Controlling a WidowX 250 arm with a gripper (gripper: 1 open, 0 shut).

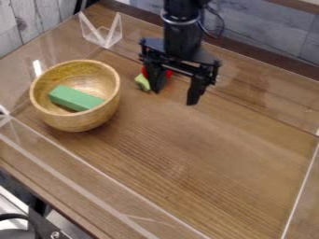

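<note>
My gripper [176, 91], black, hangs at the upper middle of the camera view, with its fingers pointing down above the wooden table [206, 173]. Just behind and left of it lie a small green object [144, 82] and a red object [162, 72], partly hidden by the gripper. A wooden bowl [93, 119] at the left holds a green block [75, 99]. The gripper is open and holds nothing.
A clear wire-like or plastic item [37, 77] lies near the left edge. The right and front of the table are bare, with the table's edge at lower left and far right.
</note>
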